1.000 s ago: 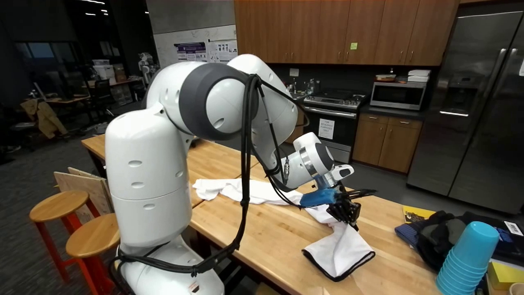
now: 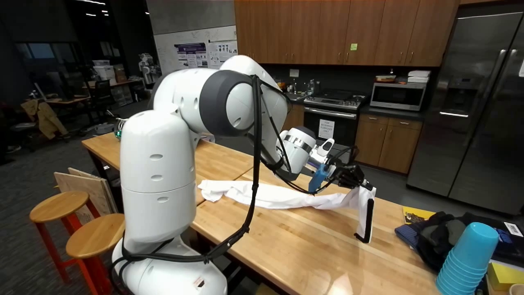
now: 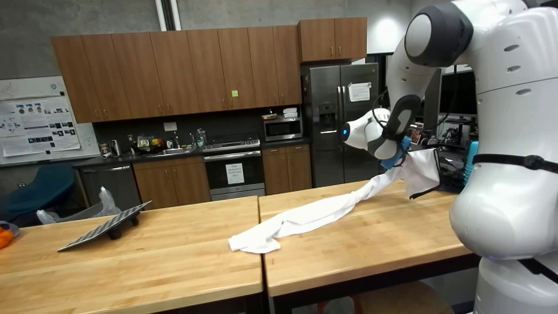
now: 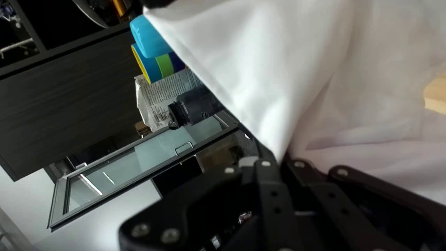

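Note:
A long white cloth [image 2: 275, 196] with a black edge at one end stretches along the wooden table [image 2: 275, 236]. My gripper [image 2: 367, 186] is shut on the cloth close to its black-edged end. From there that end hangs down over the table's right part, while the rest trails away to the left. In the wrist view the fabric [image 4: 301, 75] narrows to a fold at the fingertips [image 4: 266, 164]. Exterior view 2 shows the cloth's far end [image 3: 256, 240] lying across the seam between two tables; the gripper itself is mostly hidden there.
Stacked blue cups [image 2: 466, 260] and a heap of dark clothing [image 2: 442, 233] stand at the right end. A tilted dark panel [image 3: 112, 225] lies on the other table. Bare wood is free in front of the cloth.
My gripper has risen and moved slightly right, lifting the cloth with it. The black-edged end, flat on the table before, now hangs from the fingers.

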